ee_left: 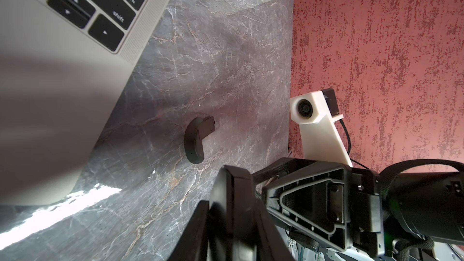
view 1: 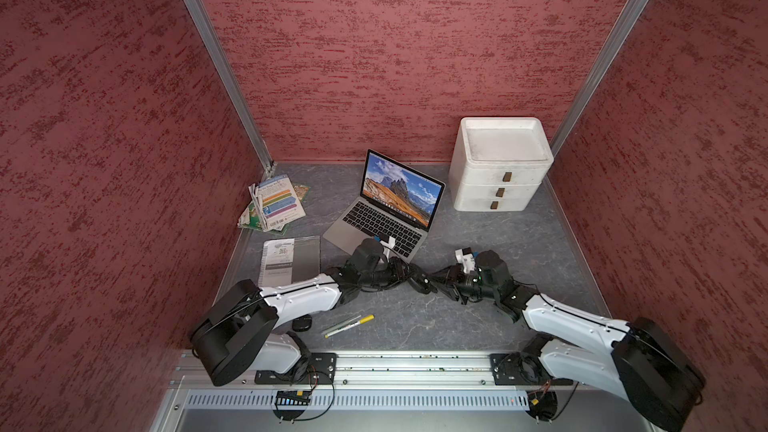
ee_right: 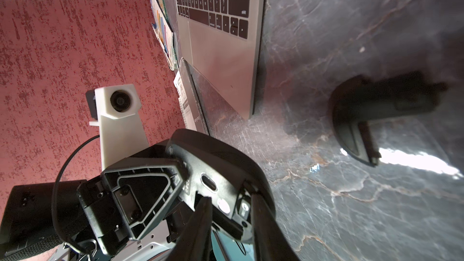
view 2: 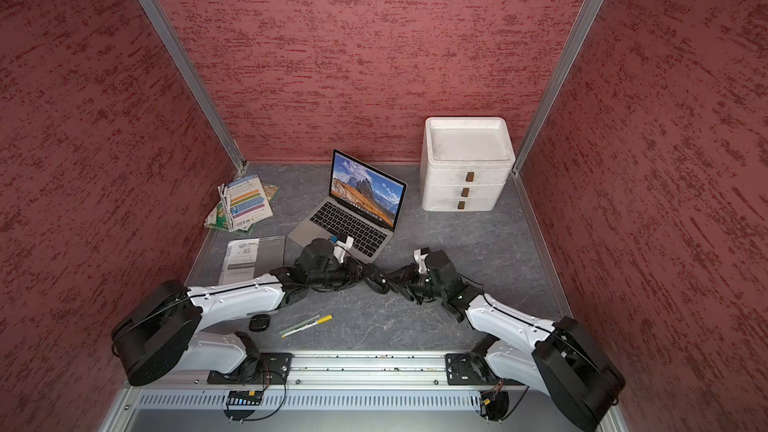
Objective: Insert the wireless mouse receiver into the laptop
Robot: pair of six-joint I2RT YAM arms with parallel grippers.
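Note:
A black mouse (view 1: 419, 278) is held off the table in front of the laptop (view 1: 376, 220), between my two facing grippers. My left gripper is shut on it from the left; only the dark mouse edge shows between its fingers. In the right wrist view the mouse (ee_right: 207, 164) shows its opened underside, with a slot and a small bright metal piece. My right gripper is shut with the mouse's near end between its fingertips. I cannot clearly make out the receiver. A loose curved black piece (ee_right: 381, 101), like a mouse cover, lies below on the table.
Books (view 1: 280, 200) and a notebook (view 1: 289, 261) lie at the left. A small black object (view 1: 301, 323) and pens (view 1: 349, 325) lie near the front. White drawers (view 1: 500, 168) stand at the back right. The table right of the laptop is clear.

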